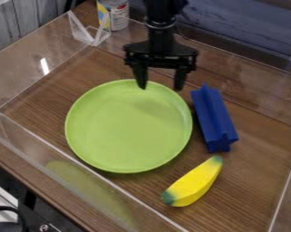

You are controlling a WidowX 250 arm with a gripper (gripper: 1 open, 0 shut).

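Observation:
My black gripper [160,74] hangs above the wooden table, just behind the green plate [128,127], its two fingers apart with nothing seen between them. A blue bar-shaped block [213,120] lies to the right of the plate. A yellow banana [191,183] with green tips lies at the front right, apart from the plate.
A can [112,14] stands at the back left, with a pale object beside it. Clear plastic walls [39,154] edge the table on the left and front. The right part of the wooden surface [259,163] is otherwise bare.

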